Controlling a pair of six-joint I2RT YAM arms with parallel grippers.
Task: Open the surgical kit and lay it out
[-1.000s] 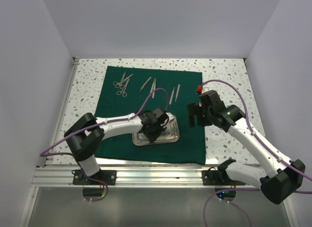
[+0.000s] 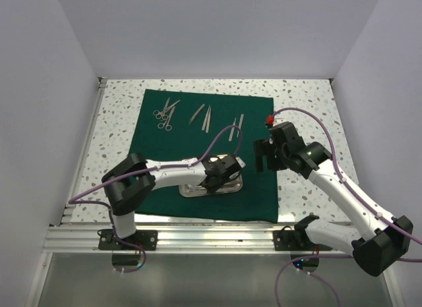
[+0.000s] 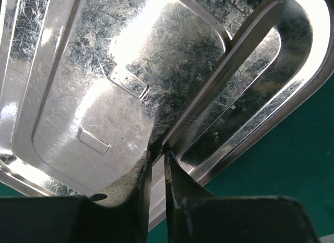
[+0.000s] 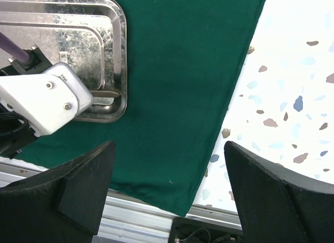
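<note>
The metal tray (image 2: 191,194) lies on the green cloth (image 2: 254,205), largely covered by my left arm. Inside it, a flat slim metal instrument (image 3: 237,50) lies slantwise near a rounded corner. My left gripper is low over the tray, a narrow gap between its fingers; the instrument's near end reaches the fingertips, and whether they grip it is unclear. In the right wrist view, one end of that instrument (image 4: 107,93) shows at the tray corner. My right gripper stands open over the cloth's right side, nothing between its fingers.
Several scissors-like tools (image 2: 166,116) lie at the cloth's back left. Slim instruments (image 2: 207,119) are spread at the back middle, with two more (image 2: 237,126) toward the right. Bare cloth lies right of the tray, speckled tabletop (image 2: 303,96) beyond.
My left gripper has shifted right across the tray, toward its right end. The right arm, the tray and the laid-out tools have not visibly moved.
</note>
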